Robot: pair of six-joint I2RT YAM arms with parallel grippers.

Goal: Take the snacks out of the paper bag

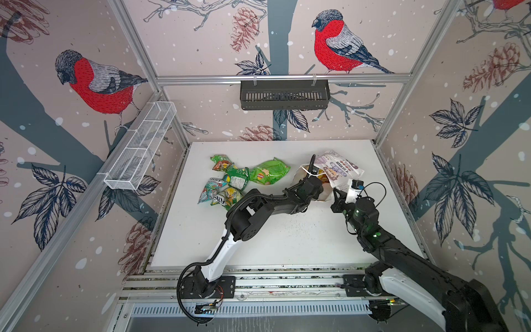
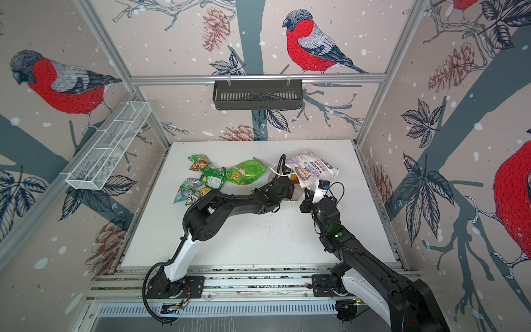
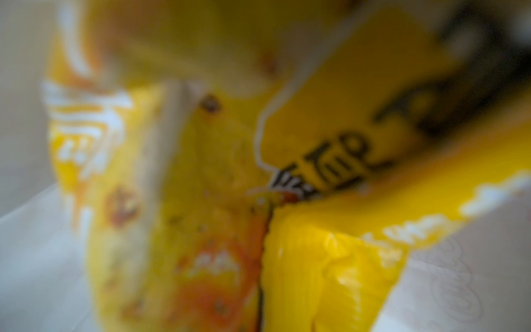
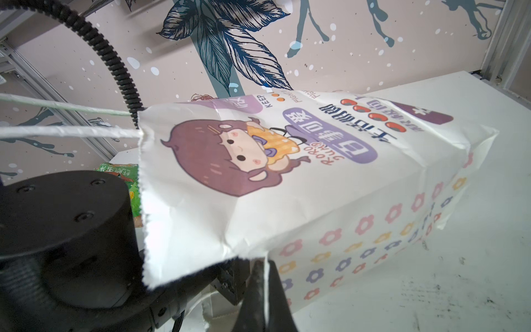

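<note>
The white printed paper bag point(image 4: 332, 166) lies on its side at the back right of the table, its mouth facing left. My right gripper is shut on the edge of that mouth, the paper showing as a thin white line between its fingers. My left gripper point(image 1: 319, 188) reaches in at the opening. A yellow snack packet point(image 3: 215, 182) fills the left wrist view, blurred and very close; my left gripper is shut on it, its fingers hidden behind the packet. Whatever lies deeper in the bag is covered.
Several snack packets lie at the left back, among them a large green one point(image 1: 270, 171) and a teal one point(image 1: 211, 189). White string handles point(image 4: 66, 131) stretch across near my left arm. The front of the white table point(image 1: 298, 238) is bare.
</note>
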